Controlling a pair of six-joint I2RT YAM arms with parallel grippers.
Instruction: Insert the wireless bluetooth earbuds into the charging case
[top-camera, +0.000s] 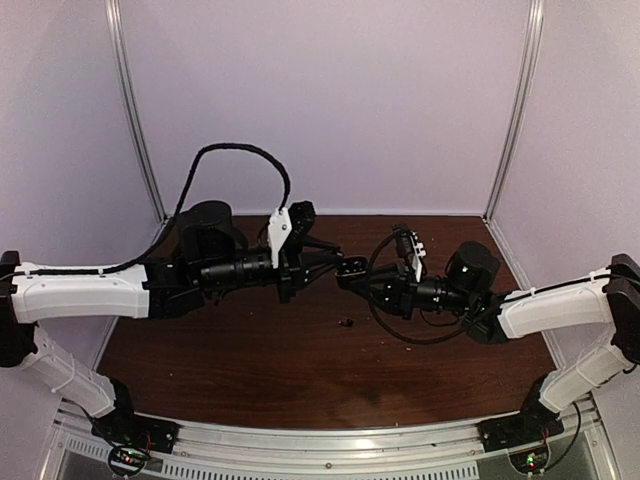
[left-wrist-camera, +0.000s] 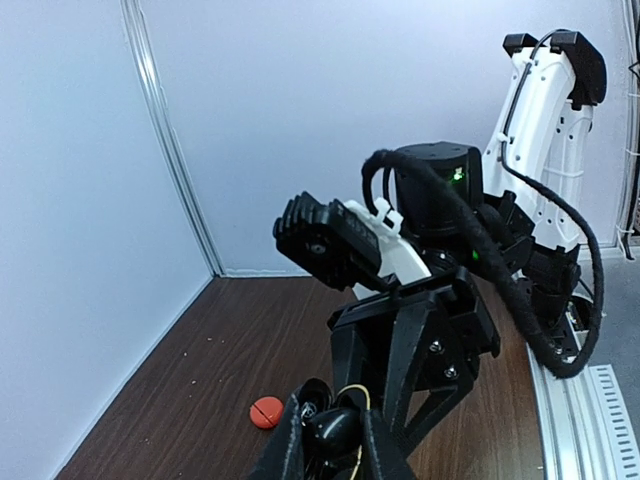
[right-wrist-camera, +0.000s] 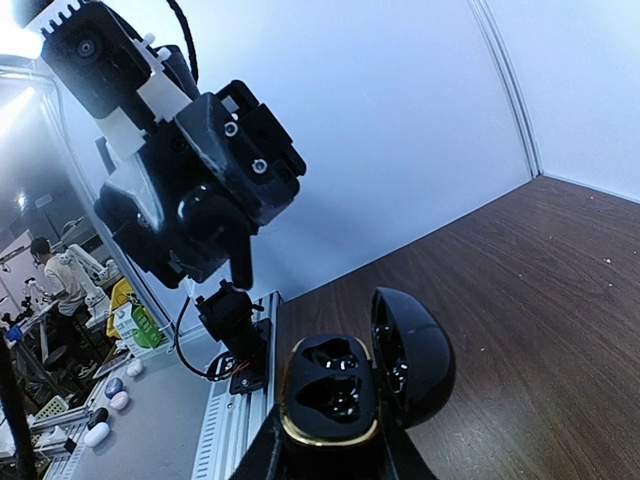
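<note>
The open black charging case (right-wrist-camera: 330, 415), with a gold rim and its lid (right-wrist-camera: 425, 355) standing to one side, is held up off the table by my right gripper, shut on its base. Two dark glossy wells face upward in the right wrist view; no earbud can be made out in them. A rounded black earbud (left-wrist-camera: 337, 430) sits between the fingertips of my left gripper, which is shut on it. From the top, the left gripper (top-camera: 335, 257) is right beside the case (top-camera: 352, 266); whether earbud and case touch is unclear.
On the brown table (top-camera: 250, 370) lies a small dark piece (top-camera: 346, 322), too small to identify. The left wrist view has a red round object (left-wrist-camera: 266, 412) on the wood. Both arms crowd the middle; the table's front is clear.
</note>
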